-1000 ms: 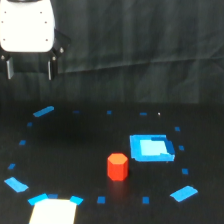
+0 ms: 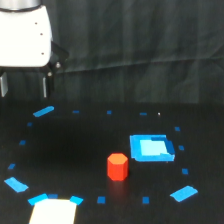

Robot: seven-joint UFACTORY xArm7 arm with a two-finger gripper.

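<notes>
A red block [image 2: 118, 167] with a six-sided top stands upright on the dark table, a little right of the middle. Behind it and to the right lies a blue square [image 2: 137, 156] with a pale patch [image 2: 153, 147] inside. At the upper left is my gripper [image 2: 25, 86], below a white arm body [image 2: 25, 38]. Its two dark fingers are wide apart, with nothing seen between them. The gripper is well away from the red block and the blue square.
A pale cream square [image 2: 53, 211] is cut off by the front edge of the view. Blue tape strips [image 2: 183, 193] and several small blue marks lie flat on the table. Most of the table's left and middle is bare. A dark curtain [image 2: 130, 50] hangs behind.
The gripper has come down and slightly left, its fingers still apart. The red block, the blue square and the pale square have not moved.
</notes>
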